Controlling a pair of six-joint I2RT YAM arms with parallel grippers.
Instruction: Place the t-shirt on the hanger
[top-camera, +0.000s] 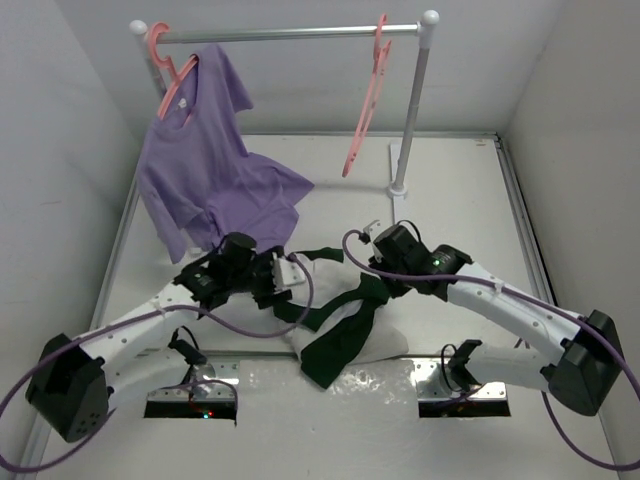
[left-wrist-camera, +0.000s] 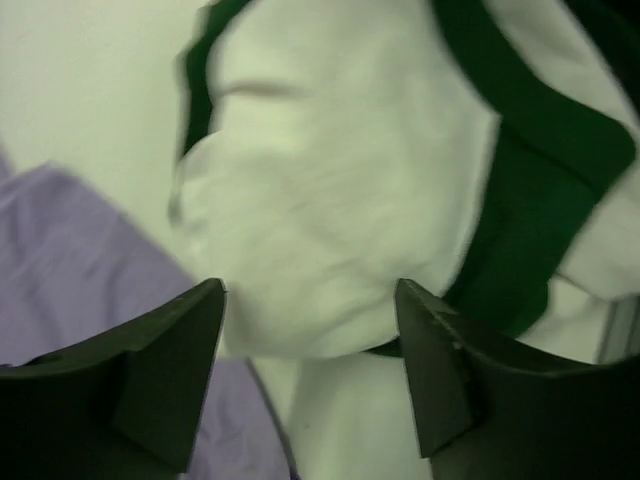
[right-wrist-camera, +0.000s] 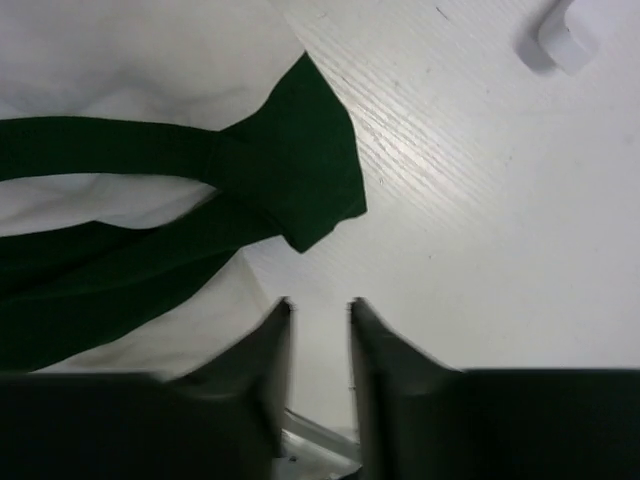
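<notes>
The T-shirt, white (left-wrist-camera: 320, 180) with dark green bands (top-camera: 340, 345), lies crumpled at the table's front middle, one part over the front edge. In the left wrist view my left gripper is open over its white cloth; whether the fingers touch it I cannot tell. At the shirt's right side is my right gripper (top-camera: 380, 288). In the right wrist view its fingers (right-wrist-camera: 272, 340) stand close with a narrow gap, no cloth visible there; a green corner (right-wrist-camera: 310, 160) lies past the tips. An empty pink hanger (top-camera: 368, 100) hangs on the rail's right side.
A purple shirt (top-camera: 215, 160) hangs from another pink hanger (top-camera: 178, 85) on the left of the metal rail (top-camera: 290, 34), its lower part spread on the table near my left arm. The right post (top-camera: 410, 120) stands behind my right arm. The table's right side is clear.
</notes>
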